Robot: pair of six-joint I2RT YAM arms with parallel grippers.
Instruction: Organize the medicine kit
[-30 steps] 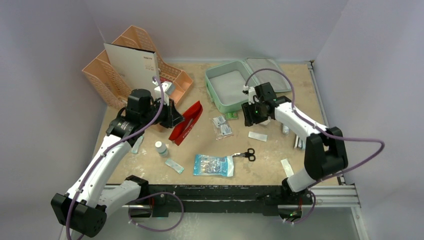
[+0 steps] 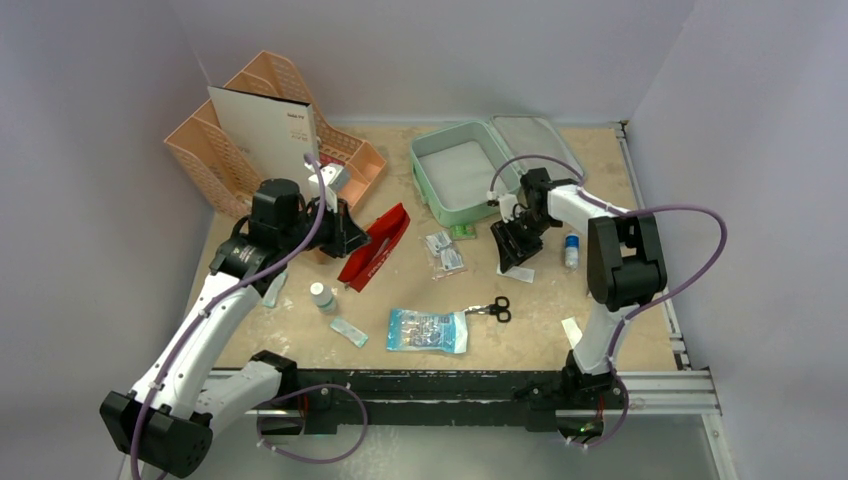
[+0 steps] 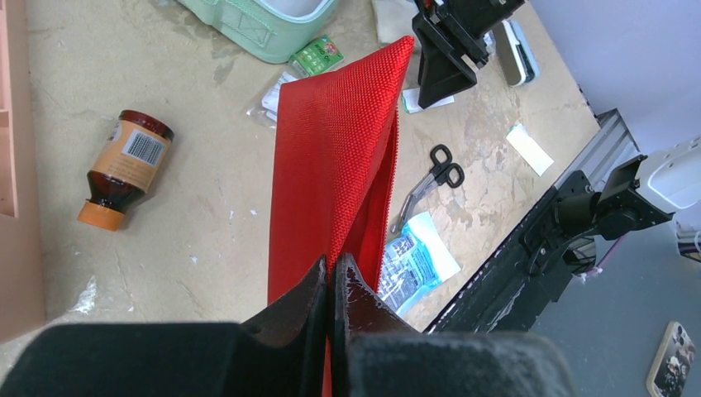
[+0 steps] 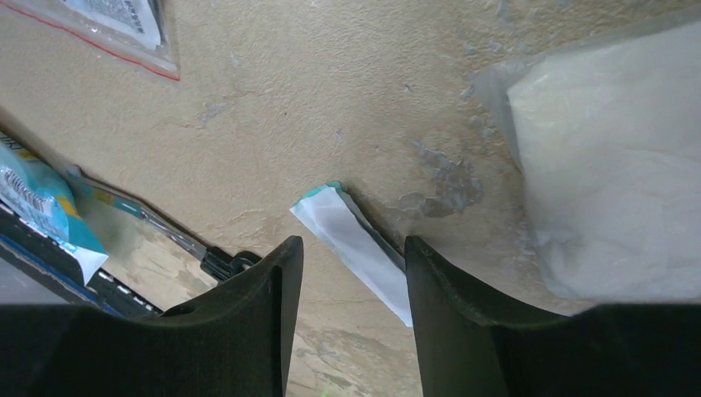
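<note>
My left gripper is shut on a red pouch [image 3: 326, 165], raised left of centre in the top view [image 2: 371, 250]. My right gripper hangs part open low over a white strip packet [image 4: 355, 244], its fingers either side of it and no grip visible. The green open kit case [image 2: 460, 170] stands at the back. Scissors [image 2: 495, 310], a blue-white package [image 2: 425, 330], a bagged item [image 2: 445, 255] and a white bottle [image 2: 323, 297] lie on the table.
A peach organizer [image 2: 190, 155] fills the back left. A brown bottle [image 3: 128, 169] lies beside it. A green packet [image 3: 317, 55] sits by the case. A blue bottle [image 2: 571, 250] and another strip [image 2: 572, 332] are at the right.
My right gripper has moved toward the front and down onto the white strip packet. The left arm and red pouch are nearly unchanged.
</note>
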